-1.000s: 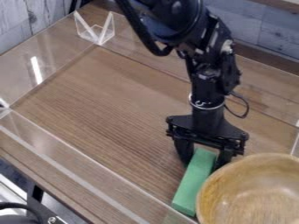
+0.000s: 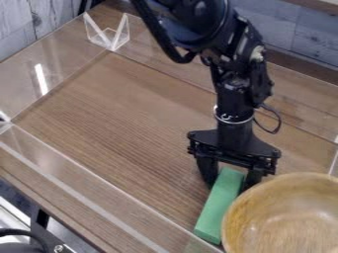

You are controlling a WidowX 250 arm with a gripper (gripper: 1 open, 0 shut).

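The black gripper [image 2: 232, 166] is lowered over a green block [image 2: 214, 210] near the front right of the wooden table, its fingers at the block's far end. The fingers are dark and partly hidden, and the detail of their spacing is hard to make out; they appear apart around that end. A large wooden bowl [image 2: 284, 222] lies right beside the block, cut off by the frame's edge.
The wooden table [image 2: 106, 128] is clear across its middle and left. A clear acrylic stand [image 2: 109, 32] sits at the back left. A grey plank wall runs along the back.
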